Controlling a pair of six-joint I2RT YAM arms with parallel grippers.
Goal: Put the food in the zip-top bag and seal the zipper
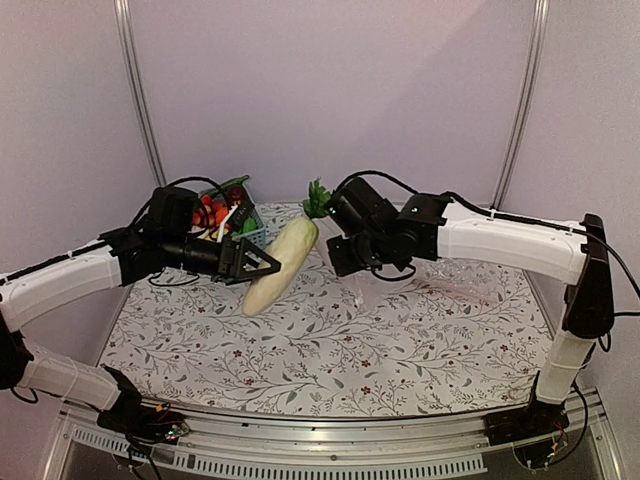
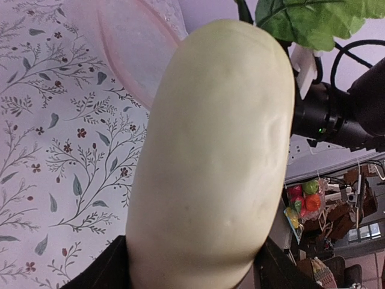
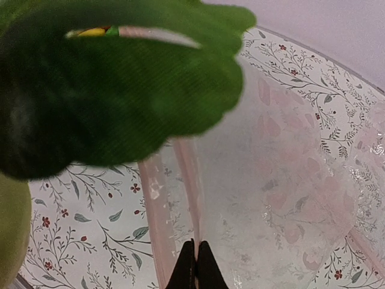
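A long white radish (image 1: 283, 268) with green leaves (image 1: 317, 200) is held tilted above the table, my left gripper (image 1: 262, 266) shut around its body. It fills the middle of the left wrist view. The clear zip top bag (image 3: 258, 174) with pink edging lies across the table under my right arm. My right gripper is shut, and the bag's pink edge strip (image 3: 191, 180) runs up between its fingertips, which hold that edge raised. In the right wrist view the radish leaves (image 3: 132, 90) cover the upper left, hiding part of the bag's opening.
A blue basket (image 1: 258, 237) of colourful toy fruit and vegetables stands at the back left, partly hidden behind my left arm. The patterned table (image 1: 300, 370) is bare at the front.
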